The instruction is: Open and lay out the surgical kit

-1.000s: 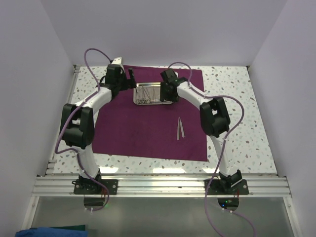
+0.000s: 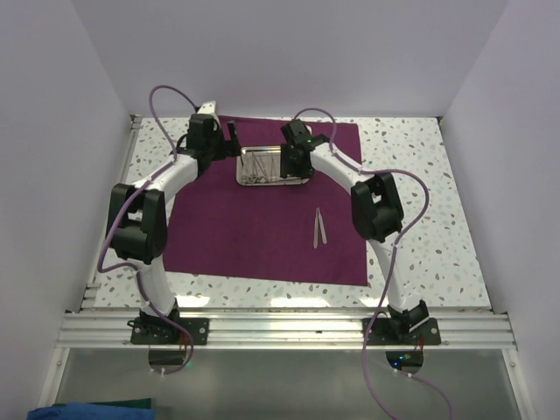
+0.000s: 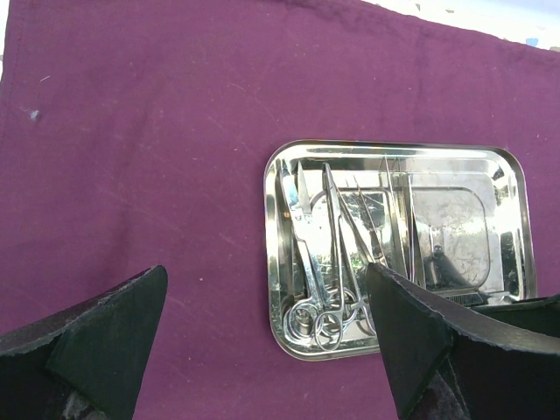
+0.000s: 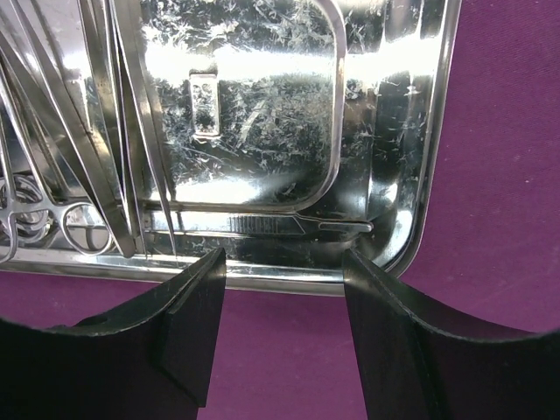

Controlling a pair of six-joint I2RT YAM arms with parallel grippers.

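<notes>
A steel tray (image 3: 455, 236) of instruments sits on a purple cloth (image 2: 236, 227). Scissors (image 3: 306, 254) and slim tweezers (image 3: 398, 219) fill its left part; a handle-like instrument (image 4: 262, 225) lies along the near side. My left gripper (image 2: 231, 140) is open beside the tray's left end, nothing between its fingers. My right gripper (image 2: 294, 162) hangs open over the tray's near right part, above that edge. Two slim instruments (image 2: 317, 227) lie apart on the cloth, below the tray in the top view.
The cloth's lower left and middle are clear. A speckled white table (image 2: 429, 219) surrounds it, with grey walls at the sides and back.
My right gripper has shifted slightly leftward over the tray. The left arm and the instruments on the cloth look unchanged.
</notes>
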